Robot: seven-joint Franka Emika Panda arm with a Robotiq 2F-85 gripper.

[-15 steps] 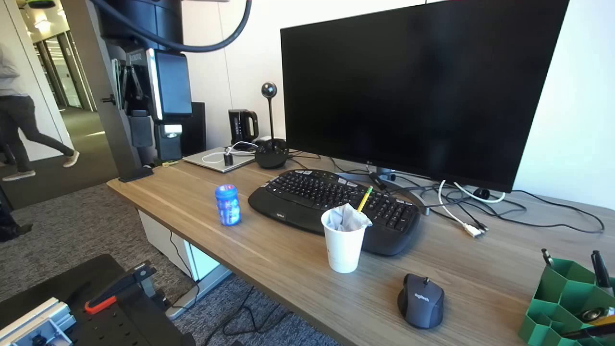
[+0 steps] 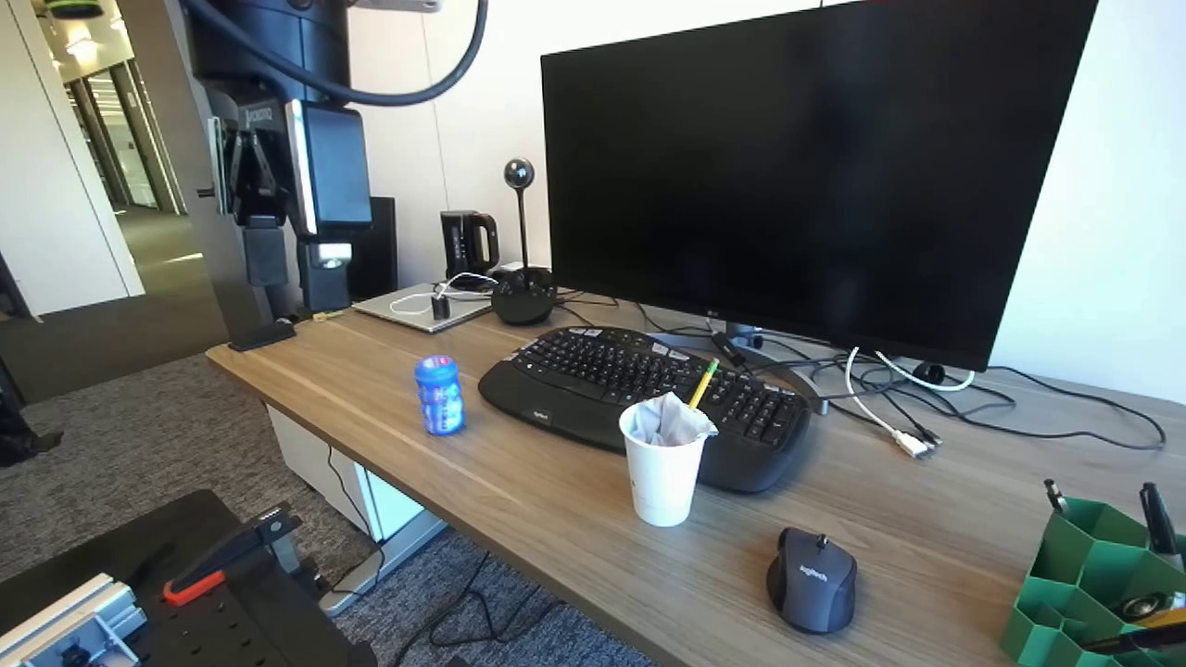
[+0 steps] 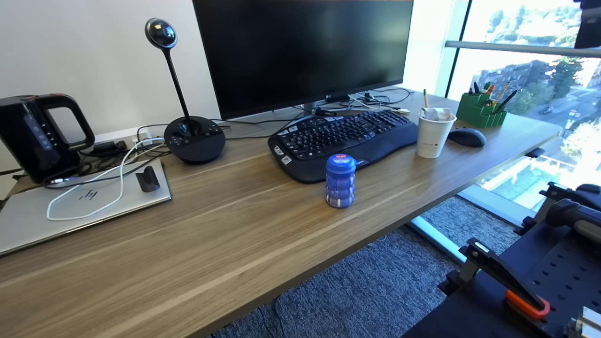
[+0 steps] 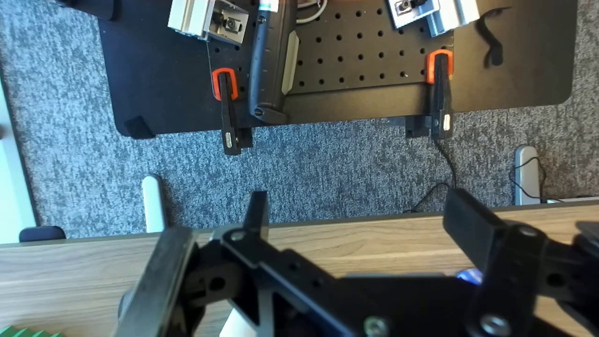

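My gripper [image 2: 296, 276] hangs at the left side of exterior view 1, fingers pointing down. In the wrist view the gripper is open wide, with only desk edge and carpet visible below the gap. A blue lidded container [image 2: 441, 398] stands upright on the desk in front of the keyboard's left end, apart from my fingers. To its right is a white paper cup [image 2: 662, 478] holding crumpled wrapping and a yellow pencil [image 2: 703, 383]. In the wrist view the gripper body mostly hides the container [image 4: 470, 275] and the cup [image 4: 236, 326].
A black keyboard [image 3: 343, 141] lies below the large monitor [image 2: 778, 189]. The mouse [image 2: 813, 582] and a green pen holder [image 2: 1095, 578] occupy the right. Kettle [image 3: 42, 138], webcam stand [image 3: 194, 141] and laptop [image 3: 84, 203] are at the other end. The desk's front left stretch is bare.
My arm and gripper have shifted only slightly in exterior view 1, and the fingers are as far apart as before. A person walking in the hallway is gone. The desk objects have stayed put.
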